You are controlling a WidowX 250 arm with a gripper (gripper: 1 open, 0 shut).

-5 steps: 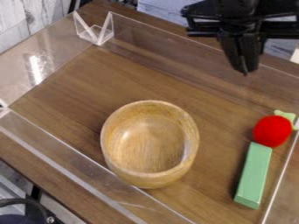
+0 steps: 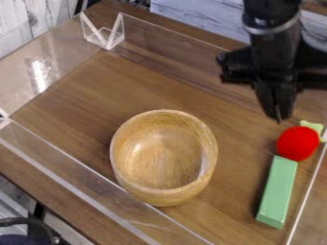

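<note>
The dark gripper [image 2: 277,100] hangs at the upper right, above and a little behind a red ball [image 2: 297,143]; its fingertips look close together, with nothing visible between them. A green block [image 2: 277,191] lies on the wooden table just in front of the ball, and a smaller pale green piece shows behind the ball at the right. A wooden bowl [image 2: 163,157] stands at the lower middle, empty.
Clear acrylic walls [image 2: 102,31] border the wooden table [image 2: 90,105] at the back and left. The table's middle and back left are bare.
The gripper has moved down and slightly right, toward the red ball. The ball, bowl and green block have not moved.
</note>
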